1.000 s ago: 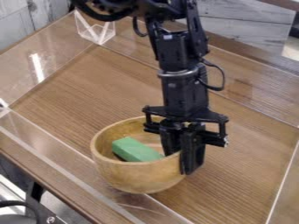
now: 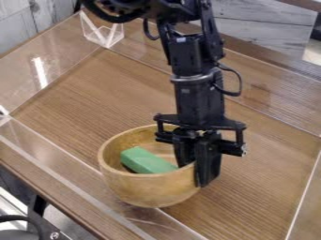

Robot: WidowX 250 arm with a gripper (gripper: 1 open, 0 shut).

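Note:
A round wooden bowl (image 2: 148,187) sits near the front edge of the table, with a green block (image 2: 145,161) lying inside it. My black gripper (image 2: 201,167) reaches down at the bowl's right side, shut on that side of the bowl. The fingertips are dark and partly hidden, so exactly how they grip the wall is hard to make out.
The wooden table (image 2: 88,108) is clear to the left, behind and to the right of the bowl. A clear plastic object (image 2: 100,28) stands at the back left. A dark cable shows at the bottom left corner.

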